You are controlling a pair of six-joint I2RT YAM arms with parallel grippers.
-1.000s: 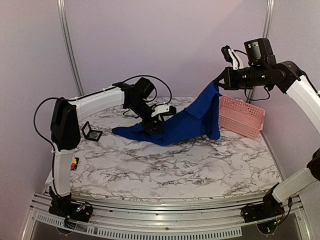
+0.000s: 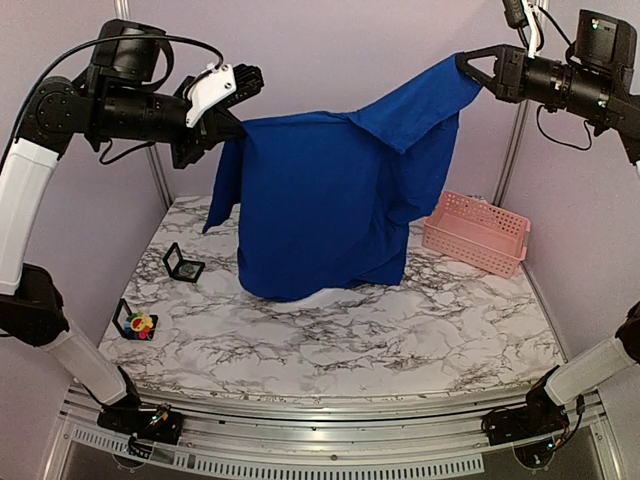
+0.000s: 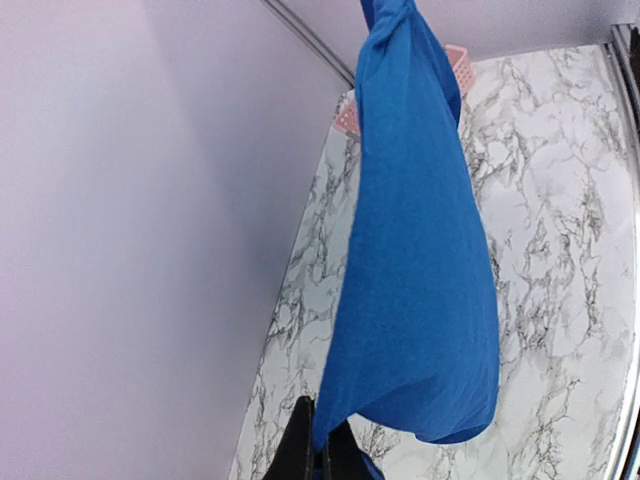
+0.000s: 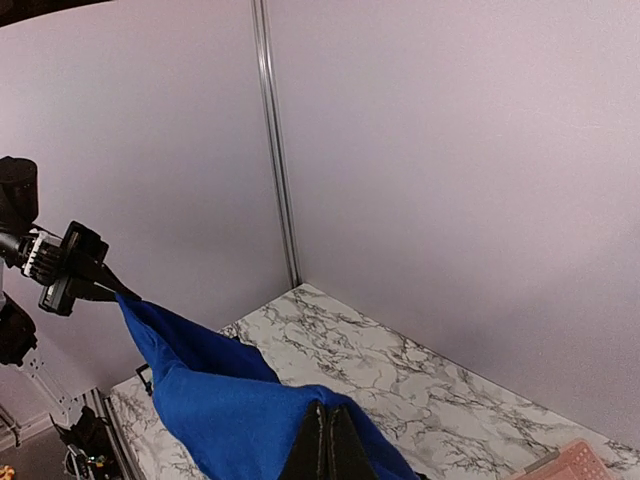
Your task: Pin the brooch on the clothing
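A blue garment (image 2: 320, 210) hangs spread in the air between both grippers. My left gripper (image 2: 230, 130) is shut on its upper left corner; in the left wrist view the cloth (image 3: 420, 250) runs from the fingertips (image 3: 305, 420). My right gripper (image 2: 468, 62) is high at the right, shut on the other corner, which also shows at the bottom of the right wrist view (image 4: 322, 420). A colourful flower brooch (image 2: 140, 324) sits in a small black holder at the front left of the table.
A second black stand (image 2: 184, 266) is at the table's left. A pink perforated basket (image 2: 475, 235) sits at the back right. The marble table (image 2: 350, 350) is otherwise clear at the front; walls enclose the sides and back.
Both arms have risen and moved apart, the left up and left, the right up and slightly right, lifting the blue garment from a slanted heap into a spread hanging sheet.
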